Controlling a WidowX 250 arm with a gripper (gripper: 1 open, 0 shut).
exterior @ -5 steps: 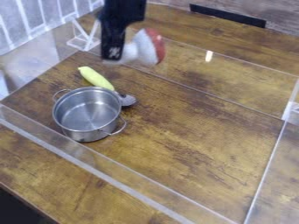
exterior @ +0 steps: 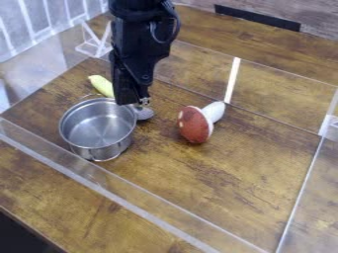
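Note:
My gripper (exterior: pixel 134 101) hangs over the back rim of a steel pot (exterior: pixel 95 134); whether its fingers are open or shut is hard to make out. A toy mushroom (exterior: pixel 193 126) with a red cap and white stem lies on the wooden table to the right of the pot, apart from the gripper. A yellow-green elongated object (exterior: pixel 101 85) lies behind the pot, partly hidden by the gripper. A small grey metal object (exterior: pixel 146 115) lies beside the pot.
Clear plastic walls border the wooden work area (exterior: pixel 251 178) at front, back and sides. The right and front parts of the table are free.
The mushroom, earlier held up by my gripper, now lies on the table, released. My gripper has come down and left, toward the pot.

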